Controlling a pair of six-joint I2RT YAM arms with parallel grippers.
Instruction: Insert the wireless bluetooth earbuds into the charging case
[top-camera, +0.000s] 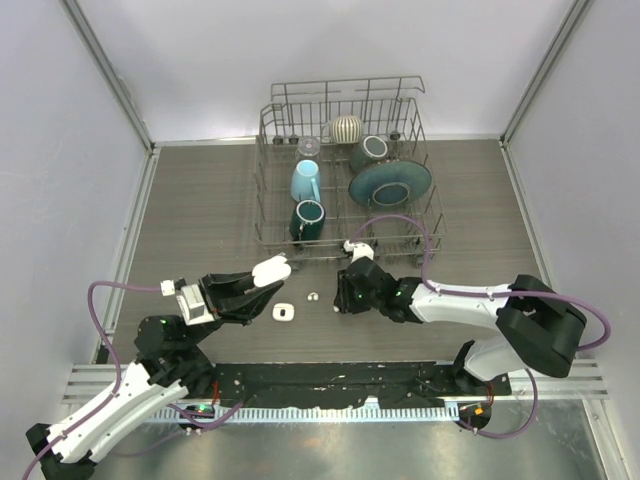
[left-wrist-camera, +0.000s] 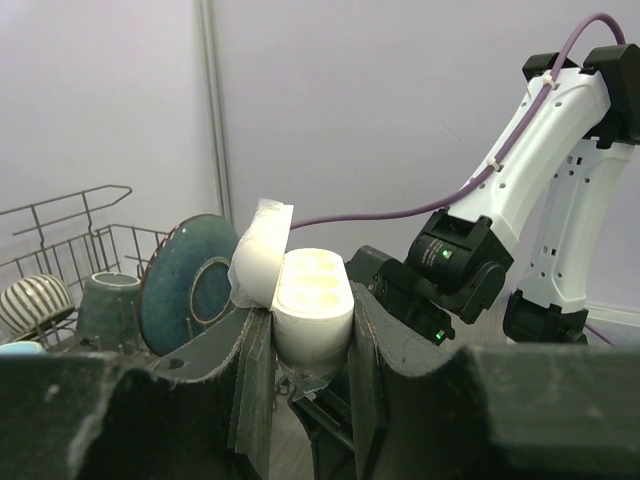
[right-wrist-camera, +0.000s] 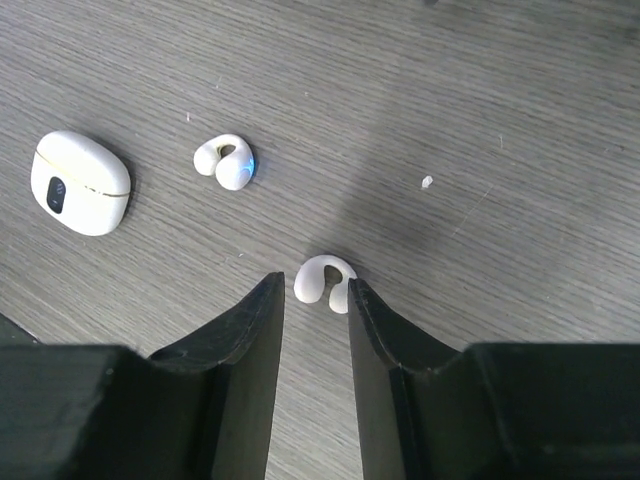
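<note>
A white case (left-wrist-camera: 313, 310) with its lid (left-wrist-camera: 262, 250) raised is gripped upright by my left gripper, off the table; pale recesses show in its top. In the top view that left gripper (top-camera: 262, 290) is at the left. Two white U-shaped earbuds lie on the table: the far earbud (right-wrist-camera: 224, 160), with a blue glint, and the near earbud (right-wrist-camera: 312, 279). Above the near one is my right gripper, part open; the earbud appears between its fingertips, but I cannot tell whether they touch it.
A rounded white box (right-wrist-camera: 82, 183) with a dark oval lies on the table left of the earbuds. Behind stands a wire dish rack (top-camera: 265, 215) holding mugs, a bowl and a green plate (top-camera: 362, 187). Bare table (top-camera: 290, 342) extends in front of the earbuds.
</note>
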